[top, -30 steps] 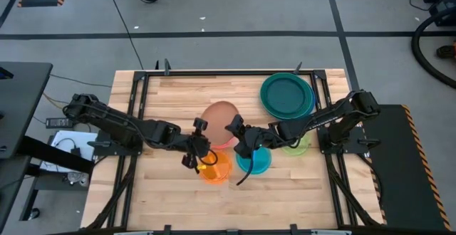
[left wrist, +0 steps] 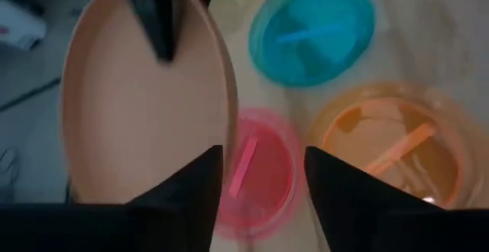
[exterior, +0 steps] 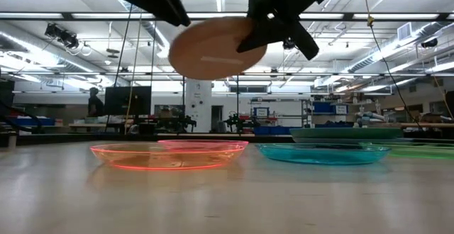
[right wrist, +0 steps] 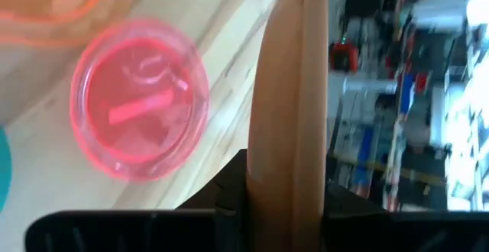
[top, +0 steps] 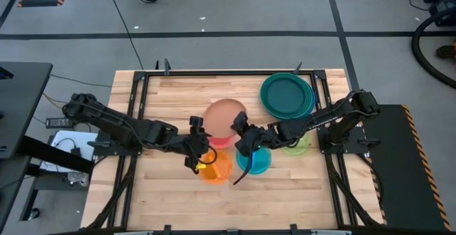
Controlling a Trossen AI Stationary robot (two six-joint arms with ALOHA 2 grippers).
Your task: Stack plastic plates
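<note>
The peach plate [top: 224, 115] is held up above the table, and in the cam right wrist view it stands edge-on between the right fingers. My right gripper is shut on its rim. In the cam left wrist view my left gripper has its fingers spread with nothing between them, close beside the plate's edge. Below lie a pink plate [left wrist: 263, 179], an orange plate [left wrist: 393, 145] and a teal plate [left wrist: 313, 34], separate on the wood. A dark green plate [top: 286, 85] rests on a blue one at the back right.
A light green plate [top: 300, 147] lies partly under the right arm. The table's front edge and back left are bare wood. Black frame bars run along the table's sides.
The peach plate has shifted slightly to the right with the right gripper, away from the left one.
</note>
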